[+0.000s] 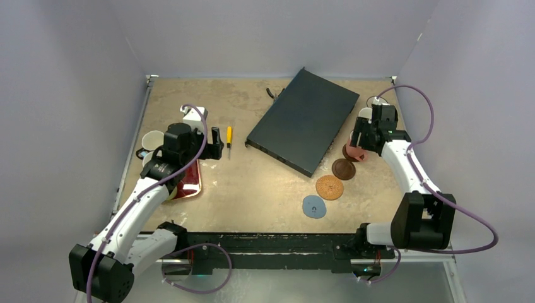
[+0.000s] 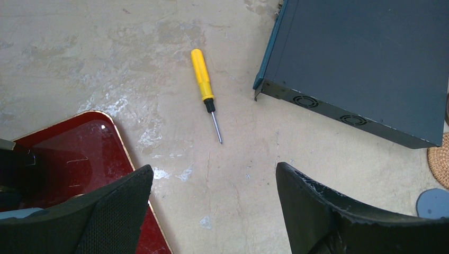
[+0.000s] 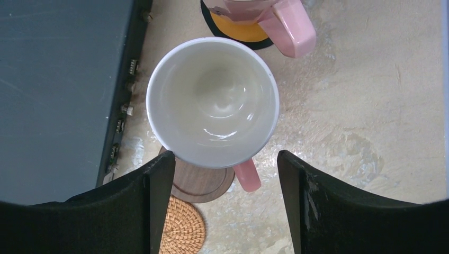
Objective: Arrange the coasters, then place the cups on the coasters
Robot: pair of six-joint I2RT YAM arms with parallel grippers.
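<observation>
A pink cup [image 1: 357, 151] with white interior [image 3: 212, 100] stands beside the black box at the right, on or by a dark coaster. My right gripper is over its near rim, fingers apart on either side of the handle end; whether they touch it is unclear. A second pink cup [image 3: 288, 29] stands behind on an orange-and-black coaster [image 3: 238, 32]. Below lie a brown coaster [image 1: 343, 168], a woven coaster [image 1: 329, 187] and a blue coaster [image 1: 313, 206]. My left gripper hangs open and empty beside the red tray [image 2: 79, 137].
A large black flat box [image 1: 301, 120] fills the back middle. A yellow screwdriver [image 1: 229, 135] lies left of it. More cups [image 1: 153, 140] stand at the left. The front middle of the table is clear.
</observation>
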